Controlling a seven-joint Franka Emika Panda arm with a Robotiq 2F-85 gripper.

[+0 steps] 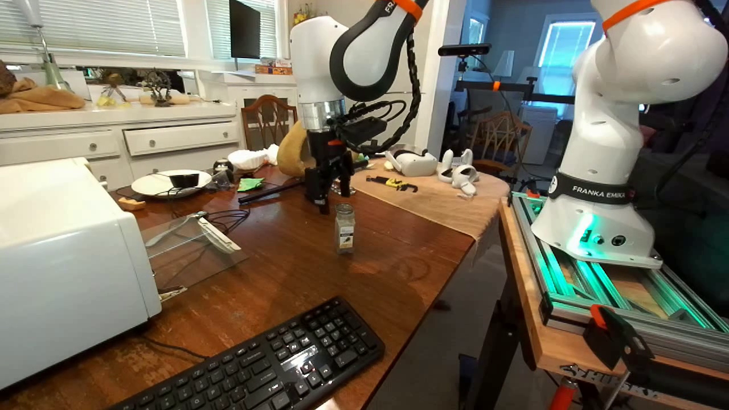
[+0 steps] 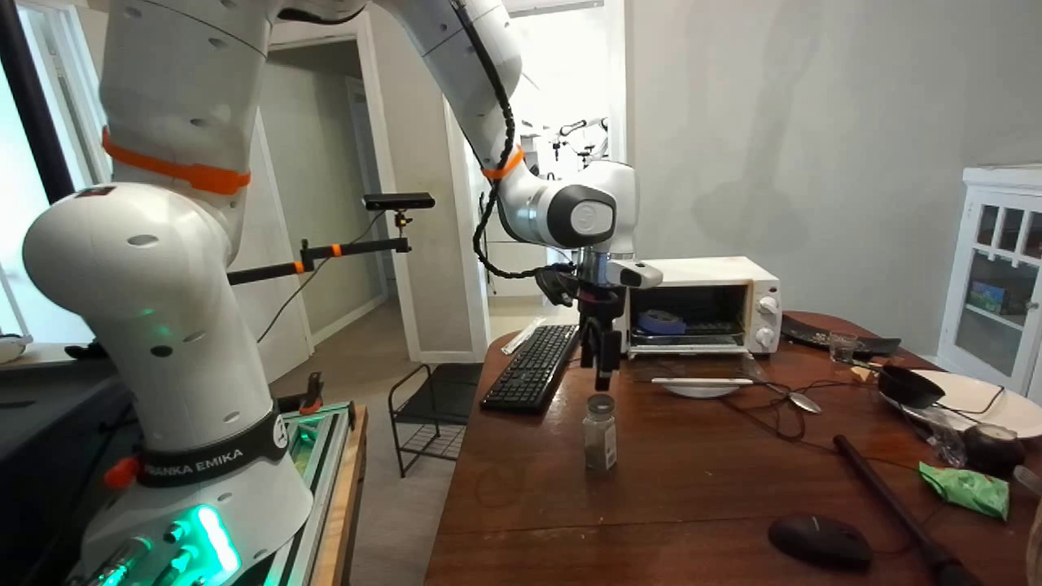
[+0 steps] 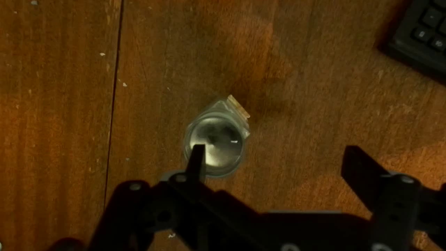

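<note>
A small clear glass jar with a label on its side stands upright on the wooden table. Exterior view 2 shows the jar just below my gripper. Seen from above in the wrist view, the round top of the jar is off toward the left finger, which overlaps its lower left edge. My gripper is open, fingers wide apart, with bare table showing between most of the gap. From exterior view 1 the gripper hangs above the jar's level, slightly behind and left.
A black keyboard and a white toaster oven occupy the near and left side. A computer mouse, a black rod and a plate lie farther off. Table around the jar is clear.
</note>
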